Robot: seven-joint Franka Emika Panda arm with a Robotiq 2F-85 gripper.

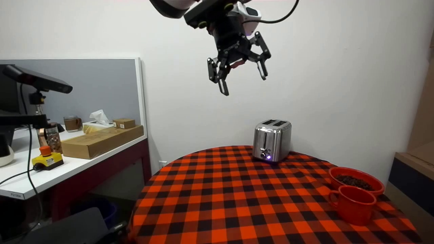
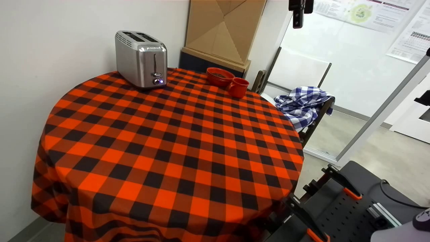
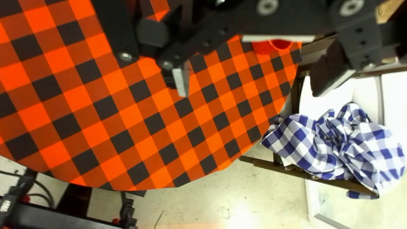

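Observation:
My gripper [image 1: 244, 86] hangs high above the checked table, open, with nothing between its spread fingers. From the wrist view, one finger pad [image 3: 182, 82] is over the red and black cloth and the other points toward the chair side. On the table's right side stands a red mug [image 1: 356, 207], upright and looking empty as far as its inside shows. Right behind it sits a red bowl [image 1: 341, 170] of small dark pieces. A silver toaster [image 1: 271, 141] with a lit button stands at the back, its slots showing nothing.
Most of the checked tablecloth [image 2: 173, 153] is bare. A chair beside the table holds a crumpled blue and white cloth [image 2: 304, 105]. A white desk [image 1: 77, 166] with boxes is at the left, and a wall runs behind the toaster.

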